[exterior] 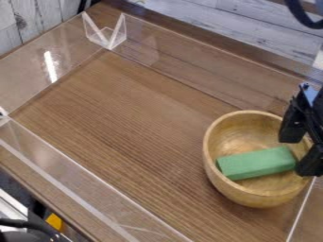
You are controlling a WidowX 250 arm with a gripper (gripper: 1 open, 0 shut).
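Note:
A light wooden bowl [233, 132] sits on the table at the right, holding a green rectangular block [255, 164] that lies on its bottom. My black gripper [293, 151] is at the right edge of the view, over the bowl's right side, largely cut off by the frame. It stands open, and the block lies to its left, with no grip on it visible.
The wooden table [113, 113] is largely bare to the left of the bowl. A clear plastic piece [104, 36] stands at the back left. A pale plank surface runs along the back right.

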